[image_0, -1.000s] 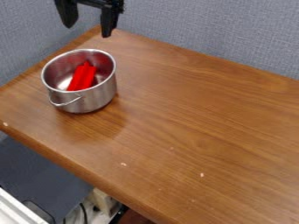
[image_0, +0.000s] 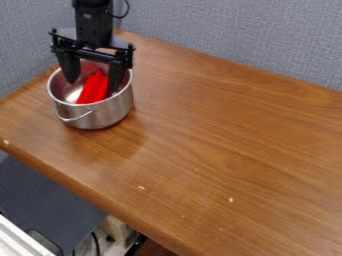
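Note:
A steel pot (image_0: 90, 114) with a wire handle stands at the left of the wooden table. A red object (image_0: 94, 89) lies inside it. My black gripper (image_0: 92, 74) is open and lowered into the top of the pot, its two fingers on either side above the red object, one toward the left and one toward the right. Whether either finger touches the red object I cannot tell.
The table is bare to the right and front of the pot. Grey walls stand behind it. Past the table's front left edge lie a dark mat, a white item and cables.
My gripper has come down from above the pot's back to inside its rim. The pot and red object look unmoved.

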